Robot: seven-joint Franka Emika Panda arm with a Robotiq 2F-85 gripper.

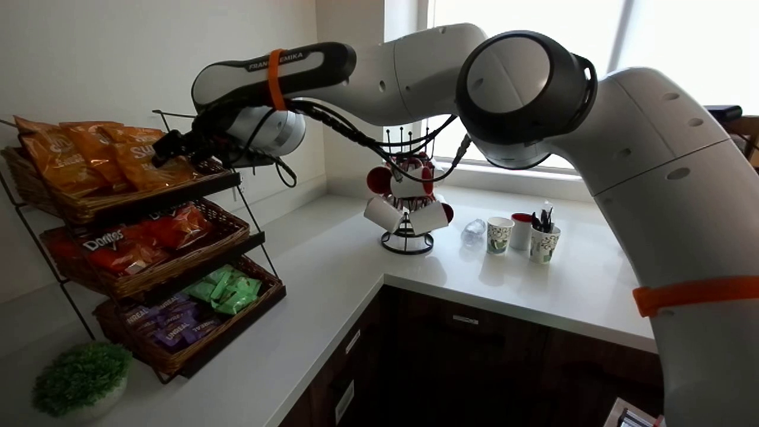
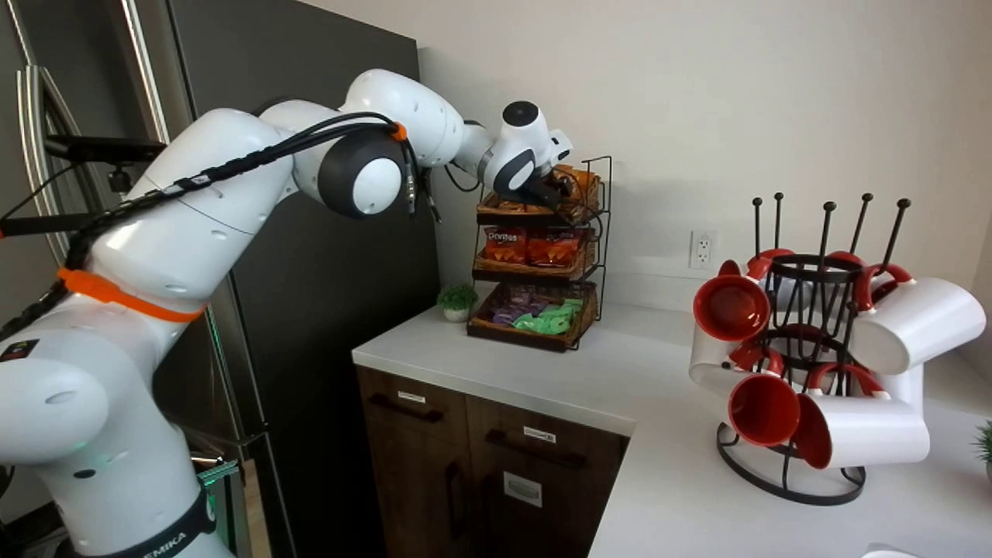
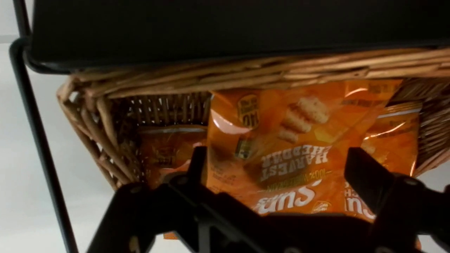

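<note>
Orange Sun chip bags (image 1: 67,153) stand in the wicker basket (image 1: 92,206) on the top tier of a black wire rack. In the wrist view one orange Harvest Cheddar bag (image 3: 291,139) fills the space between two black fingers, with parts of other orange bags beside it. My gripper is open, its fingers spread to either side of that bag's front; whether they touch it cannot be told. In exterior view 1 the gripper (image 1: 167,150) overlaps the rightmost bag. The gripper in exterior view 2 (image 2: 558,186) is small and partly merges with the basket.
Below are a basket of red Doritos bags (image 1: 131,245) and one of purple and green packets (image 1: 227,288). A potted plant (image 1: 82,377) stands by the rack. The mug tree (image 2: 814,372) and paper cups (image 1: 499,235) are farther off. The counter between is clear.
</note>
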